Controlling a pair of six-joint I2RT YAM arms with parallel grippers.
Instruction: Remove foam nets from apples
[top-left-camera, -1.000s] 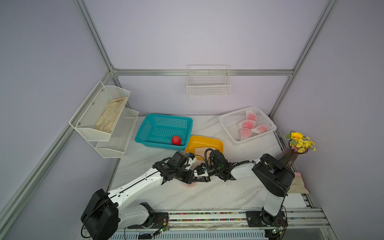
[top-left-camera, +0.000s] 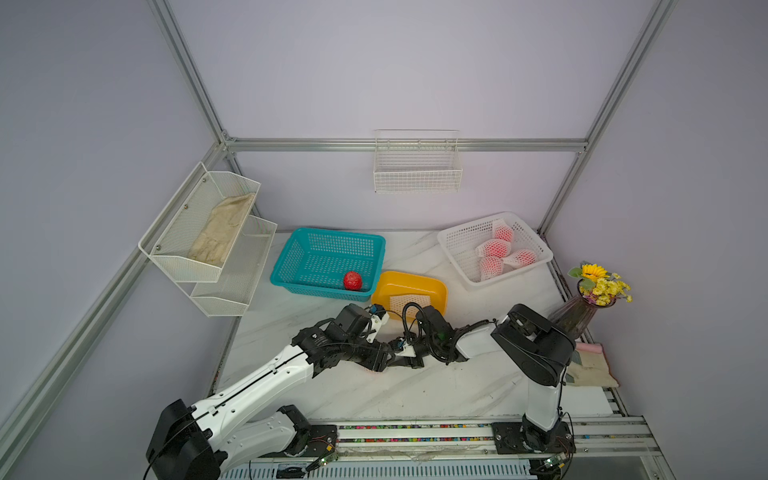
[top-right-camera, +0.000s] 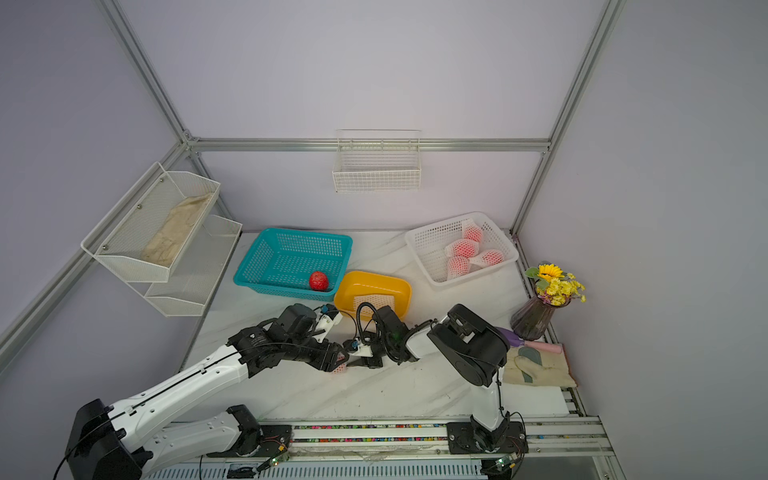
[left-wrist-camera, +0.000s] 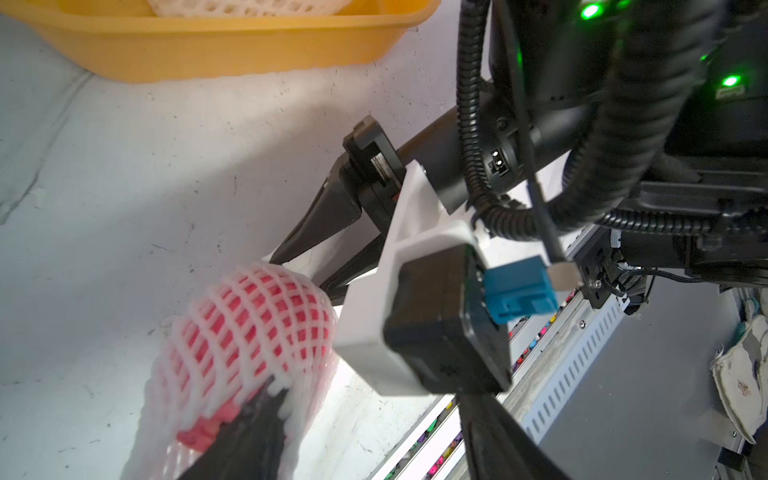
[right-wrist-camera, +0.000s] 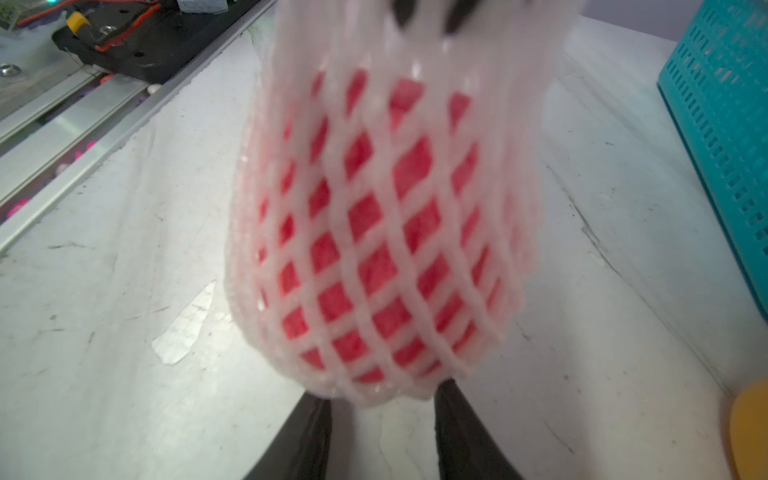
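Observation:
A red apple in a white foam net lies on its side low over the table, between the two grippers. My right gripper has its fingertips at the net's closed-looking end and is shut on the net there, with the apple just behind. At the other end, my left gripper has its fingers part open; one finger overlaps the loose net, while the other stands clear. Whether that finger is inside or outside the net cannot be told. Red skin shows through the mesh. A bare red apple sits in the teal basket.
The white basket at the back right holds several netted apples. Behind the hands stands a yellow tray with an empty foam net in it. The front of the table is clear. A flower vase stands at right.
Both arms have shifted slightly left, the left one dipping a little. The left gripper's fingers look wider apart than a second ago. The baskets and their contents are unchanged.

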